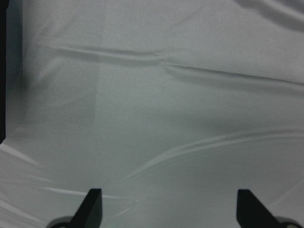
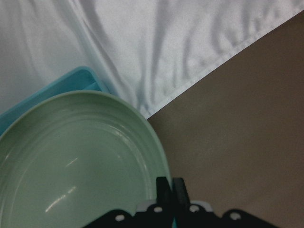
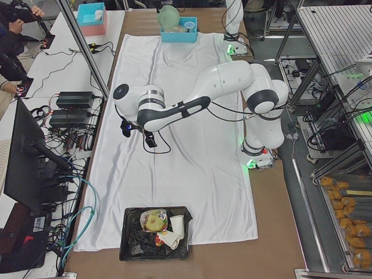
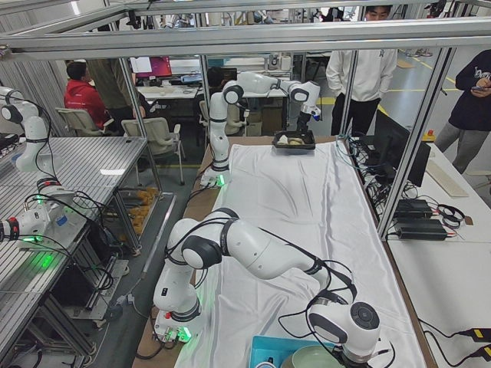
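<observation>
A pale green plate (image 3: 169, 17) is at the blue bin (image 3: 178, 36) at the far end in the camera left view, partly covering it. In the right wrist view my right gripper is shut on the rim of the plate (image 2: 80, 156). My left gripper hangs over bare white cloth, fingers wide apart and empty. A light blue cup (image 3: 189, 26) stands in the bin's right part.
A black tray (image 3: 133, 244) lined with a bag, holding food packets and napkins, sits at the cloth's other end. The white cloth (image 3: 168, 186) is mostly clear. A monitor, cables and frame posts line one side.
</observation>
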